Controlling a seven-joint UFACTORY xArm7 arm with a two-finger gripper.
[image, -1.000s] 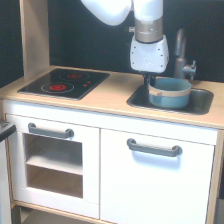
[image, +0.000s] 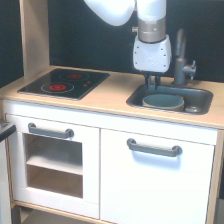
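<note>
A blue-green pot (image: 163, 102) sits down inside the dark sink (image: 198, 102) at the right of the counter, only its upper part showing above the sink's front edge. My gripper (image: 152, 84) points downward above the pot's left side, below the white arm. Its two dark fingers stand apart, open, with nothing seen between them. The fingertips are small and dark against the sink and look clear of the pot's rim.
A dark faucet (image: 180, 58) rises just right of the gripper, behind the sink. To the left lies a black stovetop (image: 65, 83) with red burner rings, bare on top. Wooden counter (image: 115, 92) between stove and sink is clear.
The pot has gone from standing higher, at the fingers, to lying lower in the sink. My gripper has risen only slightly, and the pot is apart from it now.
</note>
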